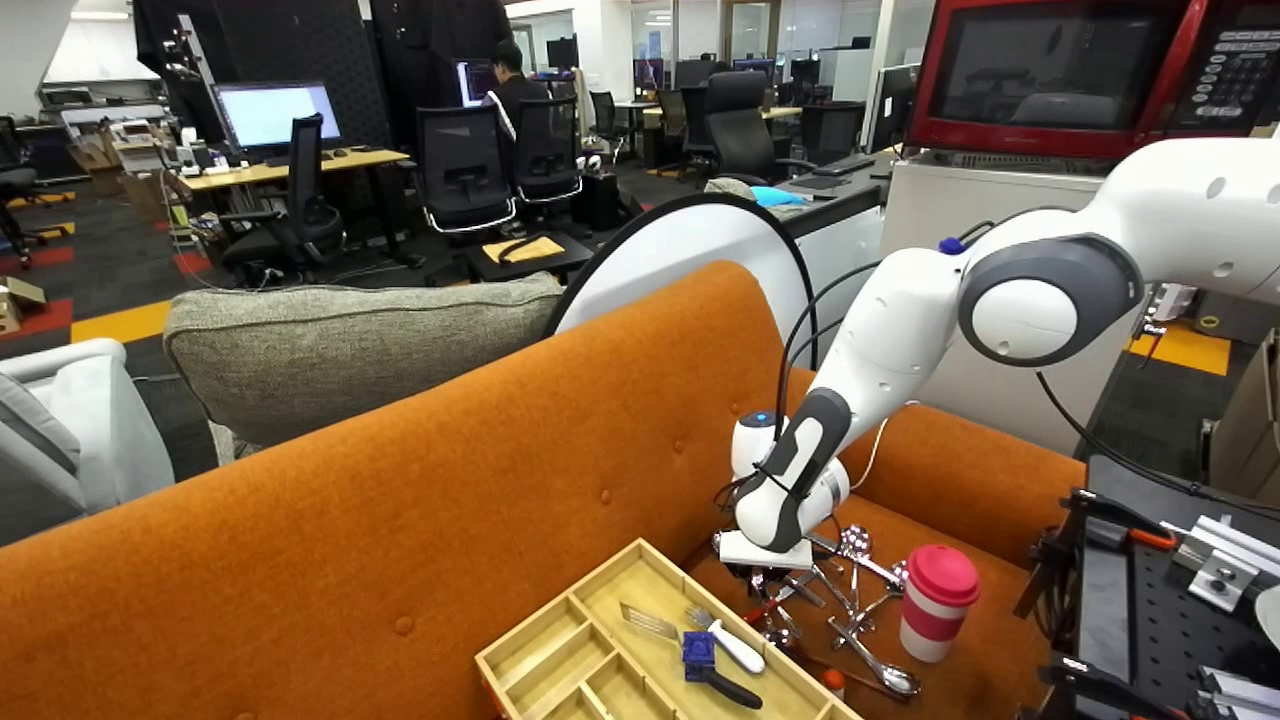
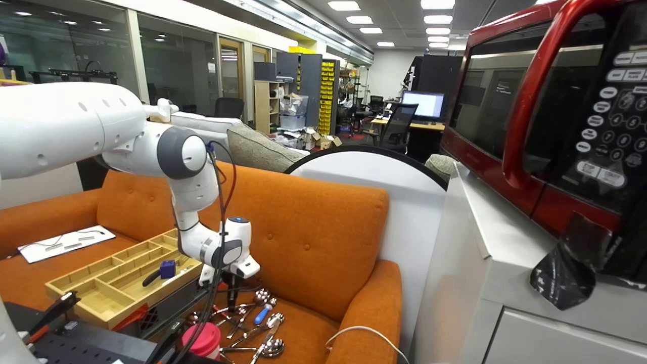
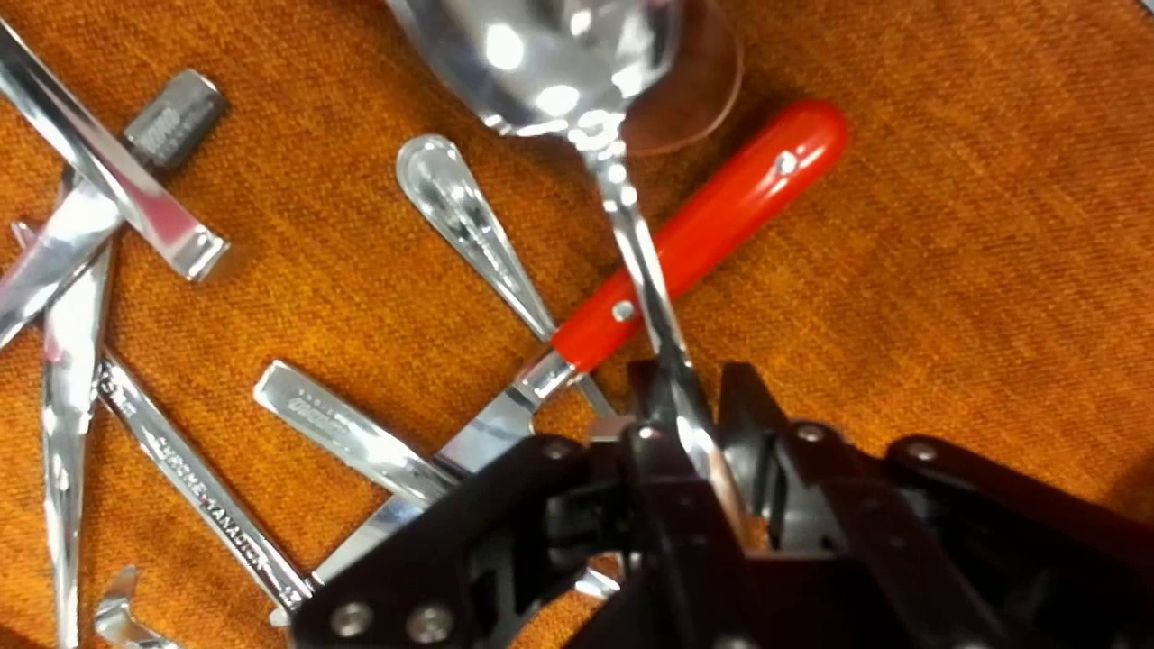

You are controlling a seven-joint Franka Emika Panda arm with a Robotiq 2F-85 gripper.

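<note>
In the wrist view a shiny metal spoon runs from its bowl at the top down to my gripper. Its handle passes between the two black fingers, which stand part open with a narrow gap. Whether either finger touches the handle I cannot tell. Beneath the spoon a red-handled knife crosses other cutlery on the orange seat. The second exterior view has my gripper pointing down at the far side of the utensil pile. A wooden tray holds a white-handled fork and a black-handled utensil.
A cup with a pink lid stands beside the metal utensils. The sofa's backrest rises close behind the arm. A loose wrench and other metal pieces lie left in the wrist view; bare seat shows to the right.
</note>
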